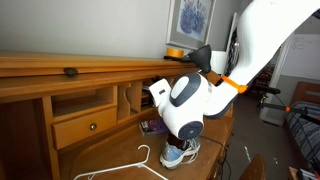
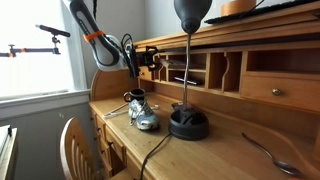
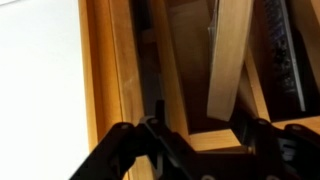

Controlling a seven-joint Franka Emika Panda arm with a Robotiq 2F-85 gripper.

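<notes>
My gripper reaches toward the desk's cubby shelves, its two black fingers spread apart at the bottom of the wrist view. A pale upright wooden piece runs down between and beyond them, loose and just being let go by the gripper. Dark slotted items stand in the compartment to its right. In exterior view 2 the gripper is at the far-left cubbies, above the desktop. The arm's white body hides the fingers in exterior view 1.
A grey sneaker and a dark mug stand below the arm. A white hanger-like piece lies on the desktop, beside the small drawer. Elsewhere are a lamp base, a spoon and a chair.
</notes>
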